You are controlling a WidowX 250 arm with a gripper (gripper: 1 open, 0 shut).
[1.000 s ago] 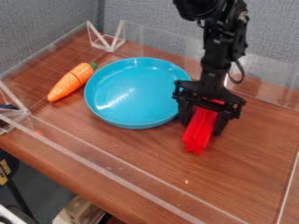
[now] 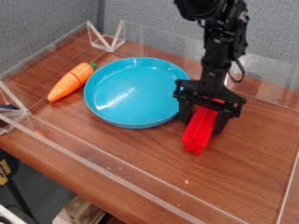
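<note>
The black gripper [image 2: 205,109] is low over the wooden table, around a red block [image 2: 198,135] that stands out from beneath it toward the front. The gripper's fingers sit either side of the block's upper part; whether they press on it is hard to tell. Just left of the gripper lies a round blue plate [image 2: 131,91].
An orange toy carrot [image 2: 69,83] lies left of the plate. Clear low walls and white brackets [image 2: 105,37] edge the table [image 2: 140,175]. The front and right of the table are clear. A blue-handled object sits at the far left edge.
</note>
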